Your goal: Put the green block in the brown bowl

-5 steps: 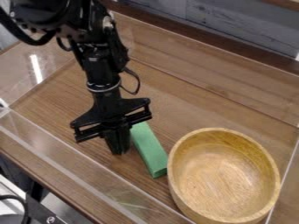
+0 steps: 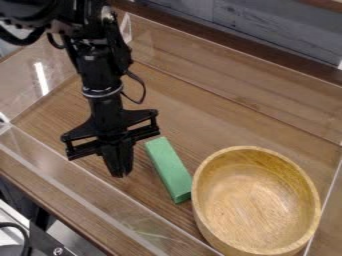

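The green block (image 2: 170, 169) lies on the wooden surface, its long side running from upper left to lower right. Just to its right stands the large brown bowl (image 2: 257, 203), round and empty. My black gripper (image 2: 119, 167) points down to the left of the block, apart from it. The fingertips are low, close to the surface, and appear near each other from this angle. Nothing green is between them. How far apart the fingers stand cannot be made out.
A clear wall and rail (image 2: 80, 190) run along the near left side of the wooden tray. Free wooden surface (image 2: 214, 110) stretches behind the block and bowl. Dark cables hang beside the arm.
My gripper has shifted left, away from the green block, since a second ago. Block and bowl have stayed in place.
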